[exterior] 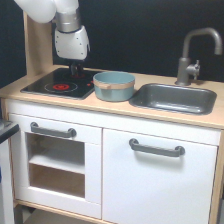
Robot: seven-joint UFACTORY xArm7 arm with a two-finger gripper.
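Note:
The white robot arm reaches down from the upper left to its dark gripper (pixel 76 70) over the back of the black cooktop (pixel 50 87), whose front burner glows red. A teal pot (pixel 114 90) sits on the counter just right of the cooktop, a little apart from the gripper. The fingers are small and dark against the dark backdrop, so their opening is unclear.
A steel sink (pixel 172 96) with a tall faucet (pixel 186 62) fills the right of the wooden counter (pixel 209 116). Below are white cabinet doors (pixel 158 190) with grey handles and an open compartment (pixel 56 167) at left.

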